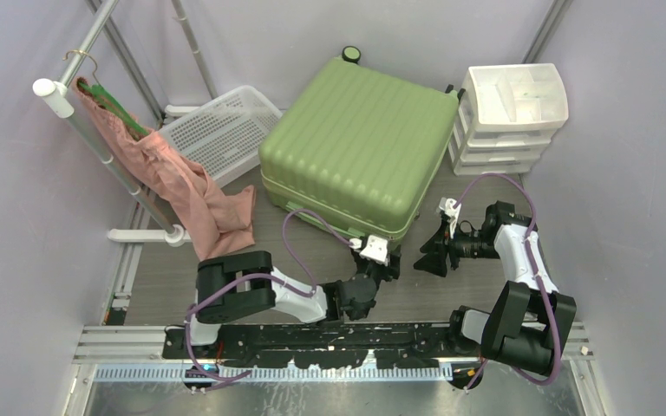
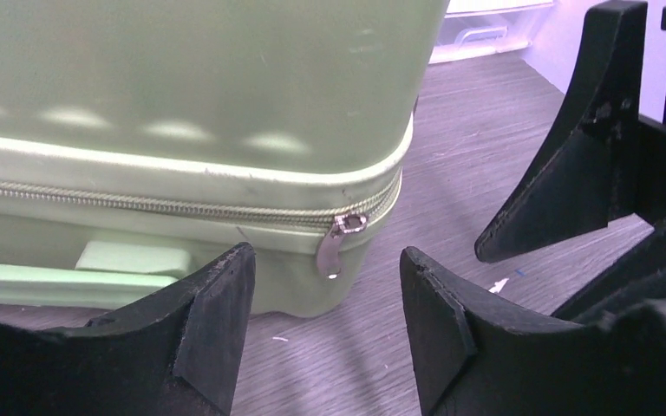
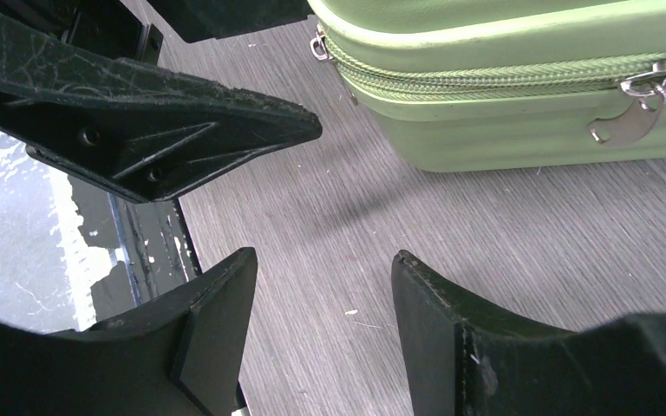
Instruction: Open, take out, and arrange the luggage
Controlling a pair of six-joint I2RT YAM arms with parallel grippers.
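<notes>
The green suitcase (image 1: 355, 147) lies flat at the centre, a zipper along its side. In the left wrist view a zipper pull (image 2: 331, 253) hangs at its near corner, just beyond my open left gripper, which holds nothing. My right gripper is part open beside the suitcase's right front corner, nothing between its fingers; the right wrist view shows a hooked metal zipper pull (image 3: 624, 121) above and right of it.
A white basket (image 1: 217, 130) and pink clothing (image 1: 173, 182) on a rail stand at left. A white drawer unit (image 1: 507, 121) is at back right. Bare floor (image 1: 165, 286) shows at front left.
</notes>
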